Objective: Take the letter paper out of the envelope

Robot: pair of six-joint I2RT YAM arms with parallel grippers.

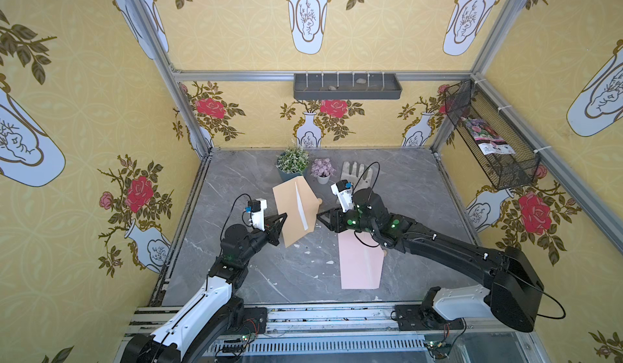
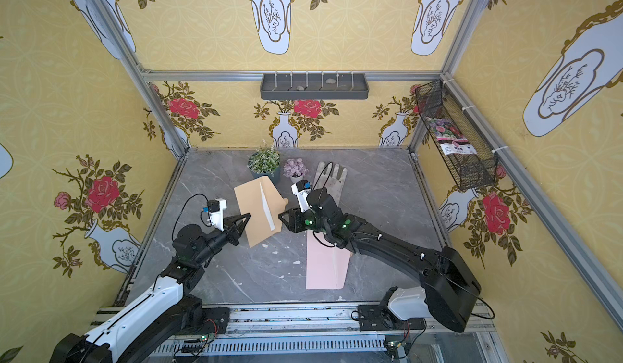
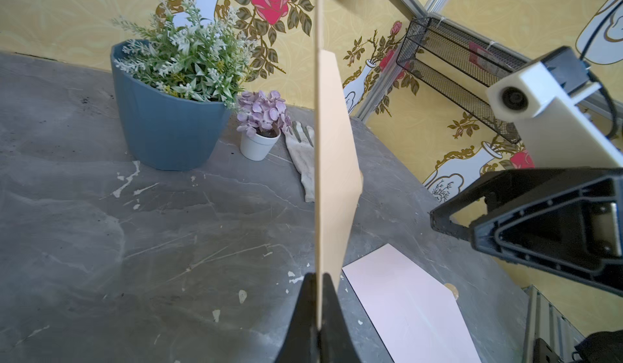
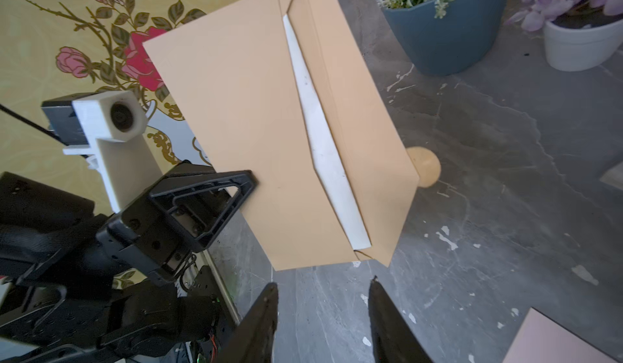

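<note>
A tan envelope (image 4: 253,122) is held off the table by one edge, my left gripper shut on it. Its flap side faces right, and the white letter paper (image 4: 327,158) shows as a narrow strip in the long opening between body and flap; the rest of the sheet is hidden inside. Just to the right of the envelope, my right gripper has its fingers (image 4: 262,324) spread with nothing between them. Seen from its wrist, the fingertips lie below the envelope's lower edge, apart from it.
A pink envelope (image 1: 360,262) lies flat at the front, right of centre. Behind the tan envelope stand a blue flowerpot (image 3: 170,119) and a small white pot (image 3: 260,145), with a grey glove (image 1: 355,173) to their right. The front left of the table is clear.
</note>
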